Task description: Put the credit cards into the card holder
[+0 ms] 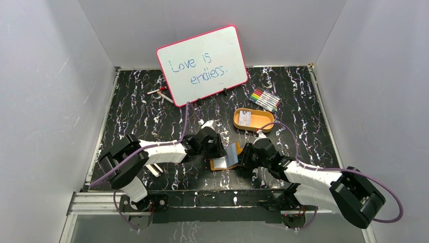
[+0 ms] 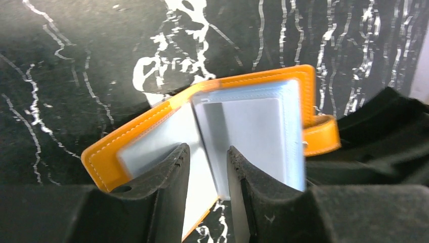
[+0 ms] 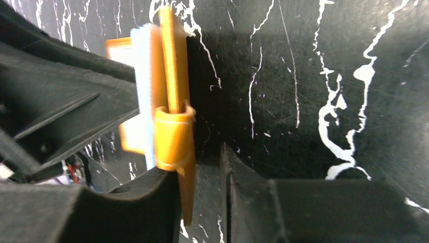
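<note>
An orange-edged card holder (image 1: pixel 218 163) stands spread open between my two arms, its pale inner pockets (image 2: pixel 243 131) showing. In the left wrist view my left gripper is partly open over the holder's inside, its two fingers apart near the fold. My right gripper is partly open at the holder's other side, where the orange edge and strap (image 3: pixel 173 136) come down between its fingers, nearer one finger, with a gap to the other. A card (image 1: pixel 245 118) lies in an orange tray (image 1: pixel 262 120) behind the arms.
A whiteboard (image 1: pixel 205 66) stands at the back, with loose pens (image 1: pixel 157 90) to its left. A pack of coloured markers (image 1: pixel 265 99) is at the back right. White sticks (image 1: pixel 154 171) lie partly under the left arm. Dark table at the right is clear.
</note>
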